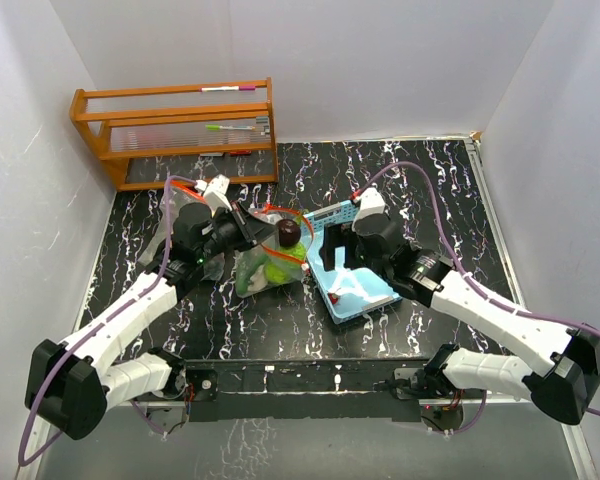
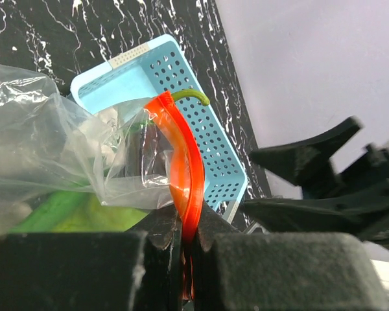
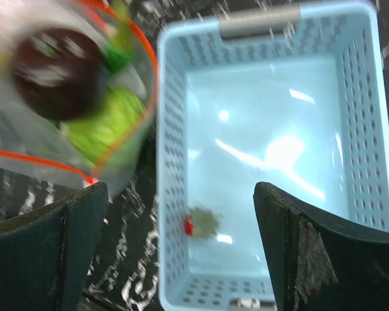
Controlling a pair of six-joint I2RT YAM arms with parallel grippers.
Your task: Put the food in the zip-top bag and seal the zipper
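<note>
The clear zip top bag [image 1: 270,265] with an orange zipper edge stands open on the dark table, its mouth towards the basket. A dark round food item [image 3: 58,74] lies in the mouth, with a bright green item [image 3: 107,123] beside and below it. My left gripper is shut on the bag's orange zipper edge [image 2: 188,165]. Held apart from the bag, my right gripper is open and empty above the blue basket [image 1: 375,305]. Inside the basket is a small red and green item [image 3: 200,222].
Behind the left arm, another clear bag [image 1: 158,240] with orange trim is partly hidden. A wooden rack [image 1: 185,110] holding pens stands at the back left. Table on the right of the basket is clear.
</note>
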